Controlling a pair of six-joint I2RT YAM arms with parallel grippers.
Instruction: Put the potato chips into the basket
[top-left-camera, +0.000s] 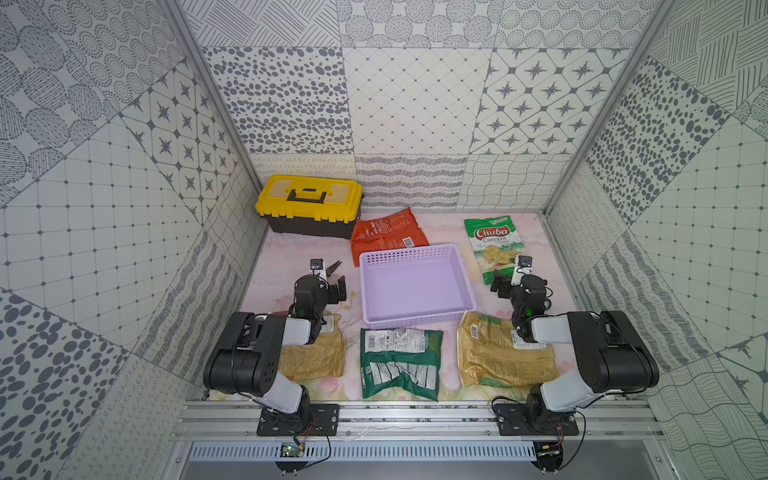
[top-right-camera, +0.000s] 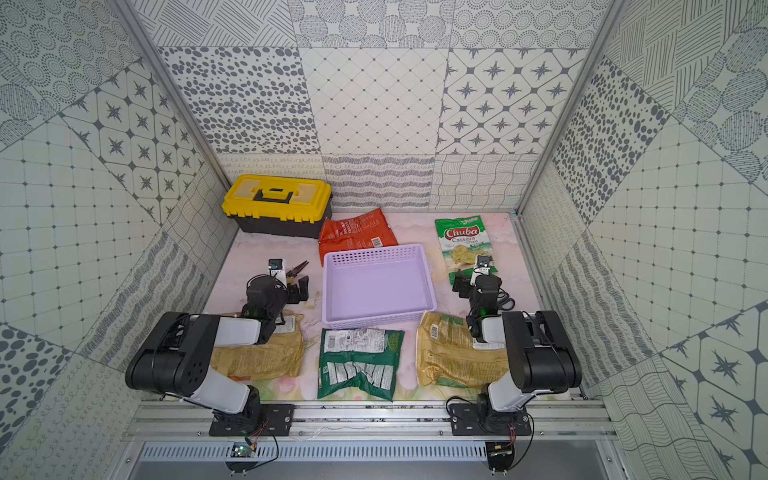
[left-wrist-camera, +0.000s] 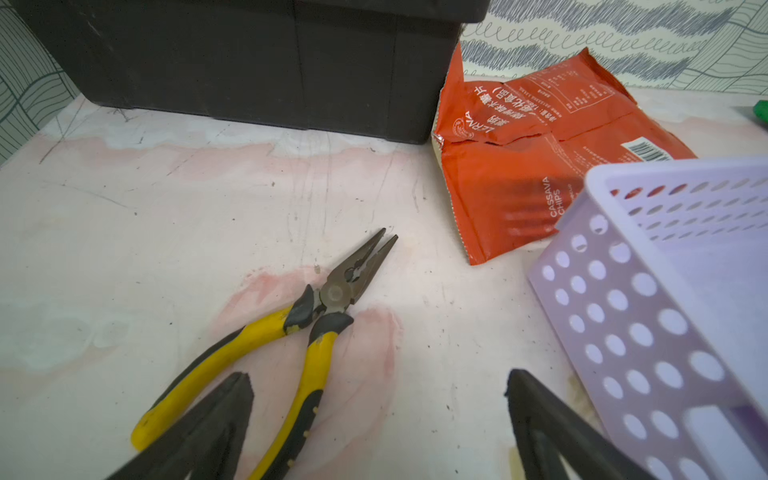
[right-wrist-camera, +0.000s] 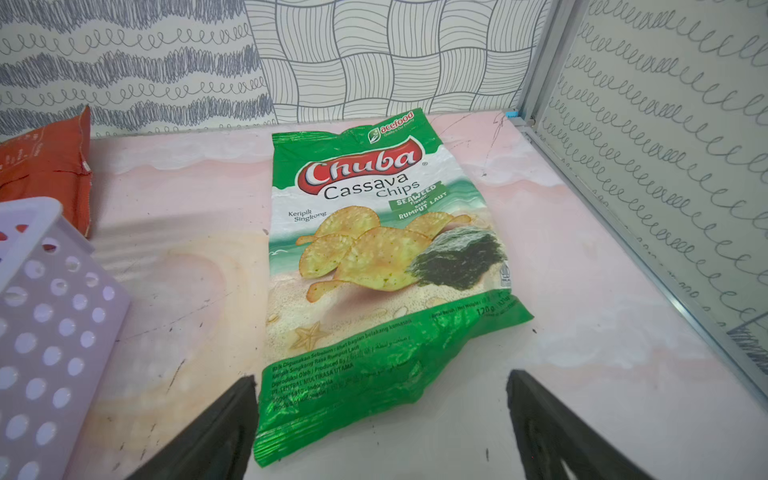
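An empty lilac basket (top-left-camera: 417, 281) stands mid-table. Behind its left corner lies a red chip bag (top-left-camera: 389, 232). A green-and-white Chuba chip bag (right-wrist-camera: 376, 240) rests flat to the basket's right. Along the front are a gold bag (top-left-camera: 320, 352) partly under my left arm, a dark green bag (top-left-camera: 401, 361) and another gold bag (top-left-camera: 500, 352) partly covered by my right arm. My left gripper is open and empty, left of the basket. My right gripper is also open, its fingers near the Chuba bag's lower end.
A black toolbox with a yellow lid (top-left-camera: 310, 200) fills the back left corner. Yellow-handled pliers (left-wrist-camera: 320, 320) lie beneath my left gripper. Scissors (top-right-camera: 505, 301) show beside the right arm. Patterned walls (top-left-camera: 416, 96) close off the back and sides.
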